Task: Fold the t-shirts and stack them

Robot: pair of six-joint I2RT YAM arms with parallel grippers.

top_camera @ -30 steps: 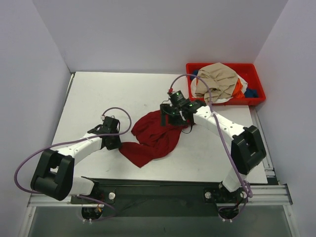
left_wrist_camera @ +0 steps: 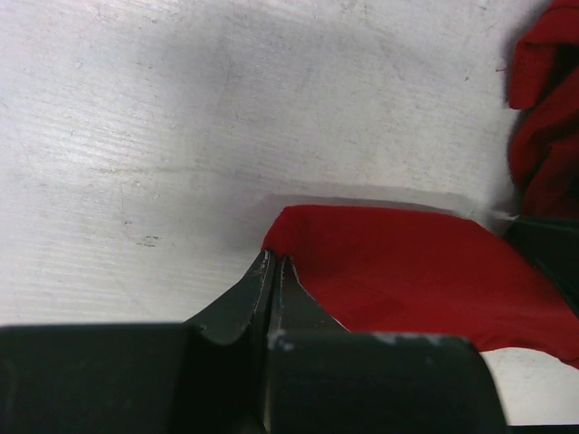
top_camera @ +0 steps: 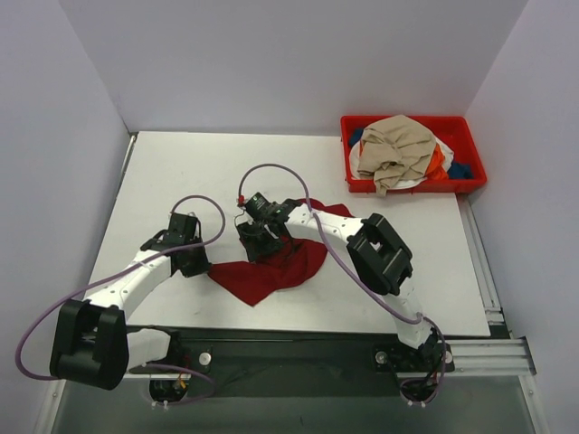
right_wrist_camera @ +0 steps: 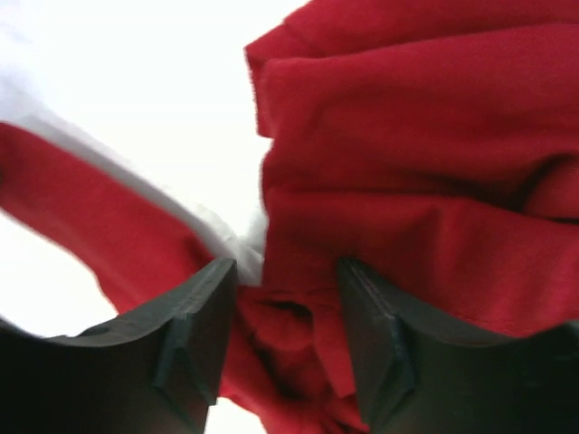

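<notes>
A dark red T-shirt (top_camera: 298, 267) lies crumpled across the middle of the table, with a flap (left_wrist_camera: 407, 262) stretching toward the lower left. My left gripper is shut on the corner of that flap, at its left end. My right gripper is part open, low over the folded, rumpled middle of the shirt, its two fingers over the cloth. In the right wrist view a strip of white table shows between the shirt's folds.
A red bin (top_camera: 460, 185) at the back right holds folded beige, white, orange and blue cloths (top_camera: 398, 149). The table (top_camera: 181, 163) is bare at the back left and along the front right.
My right gripper has moved left and down, from the shirt's right part to its middle. The left gripper has shifted slightly left, with the shirt corner following it.
</notes>
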